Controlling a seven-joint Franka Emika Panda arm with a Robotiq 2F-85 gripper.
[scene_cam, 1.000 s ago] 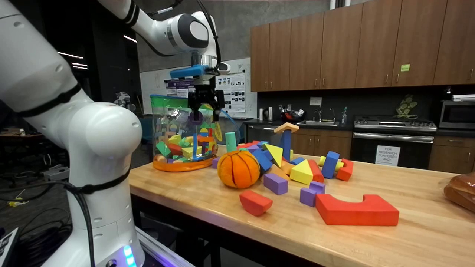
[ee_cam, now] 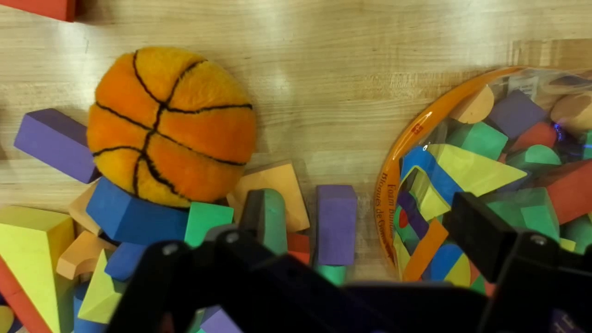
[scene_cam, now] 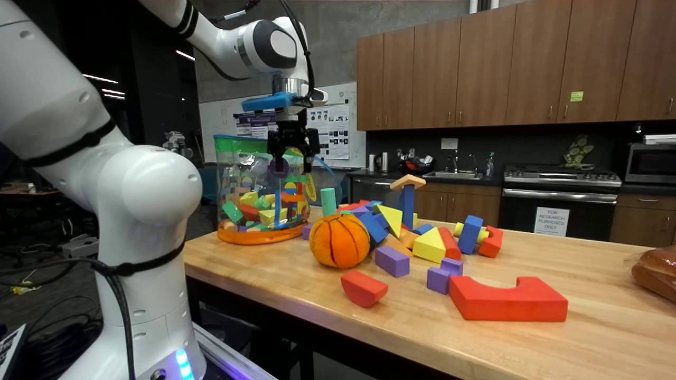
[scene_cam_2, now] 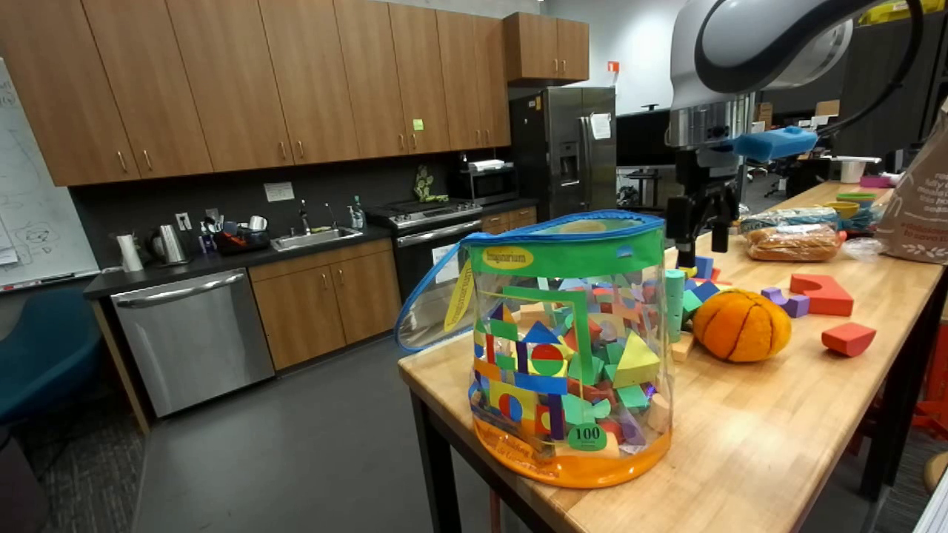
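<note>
Above the tabletop hangs my gripper, its two fingers spread wide with only air between them. In the wrist view one finger overlaps a green cylinder in the block pile, and the other finger overlaps the clear bag of foam blocks. An orange plush basketball rests on the table against the pile. The bag, with a green top band and orange base, stands at the table's end with its lid hanging aside. A green cylinder stands upright behind the ball.
Loose foam blocks crowd the table beyond the ball, including a yellow wedge and a tall blue block topped by a tan piece. Nearer lie a red half-round and a red arch. The front left tabletop is bare.
</note>
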